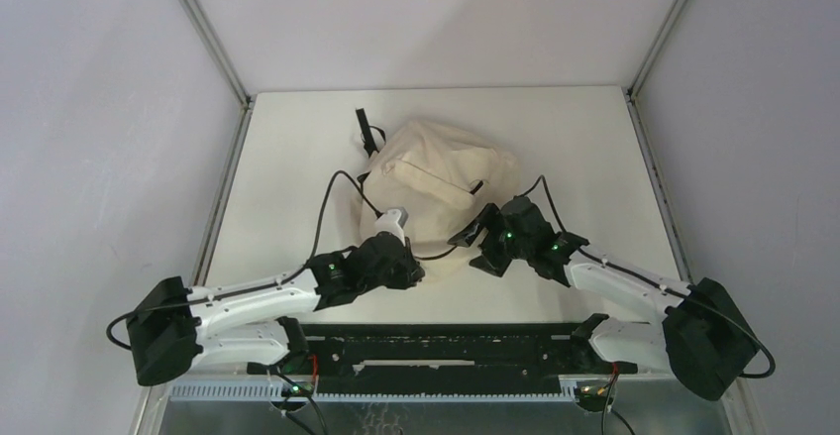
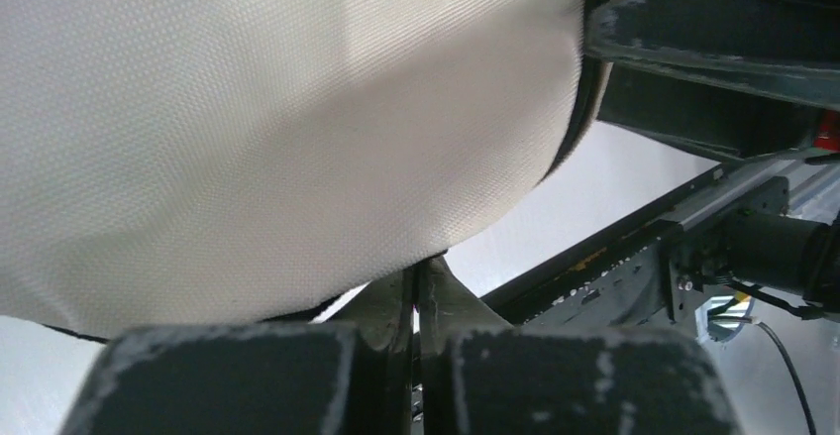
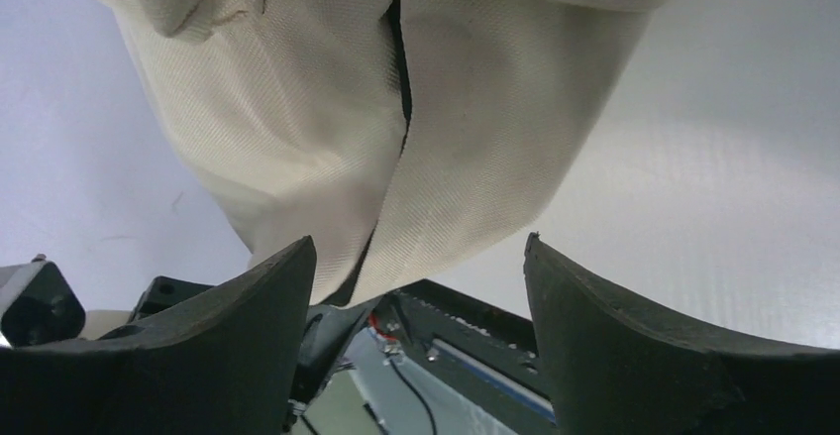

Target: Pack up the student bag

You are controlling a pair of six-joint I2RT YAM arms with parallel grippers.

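Observation:
A cream fabric bag (image 1: 431, 172) with black-edged seams lies on the table. In the left wrist view, its pale panel (image 2: 297, 118) fills the upper part. My left gripper is shut right at the lower black edge of this panel; whether any thin edge or tab sits between its fingertips is unclear. My right gripper stands open, its fingers apart on either side of the bag's near corner (image 3: 446, 227), with nothing clamped. From the left wrist view, a right gripper finger (image 2: 713, 34) shows close to the bag's side edge. The bag's inside is hidden.
A black strap (image 1: 366, 130) sticks out at the bag's far left. White table (image 1: 579, 148) is bare on both sides. The dark front rail (image 1: 436, 356) runs along the near edge, and side walls flank the table. Both grippers are close together.

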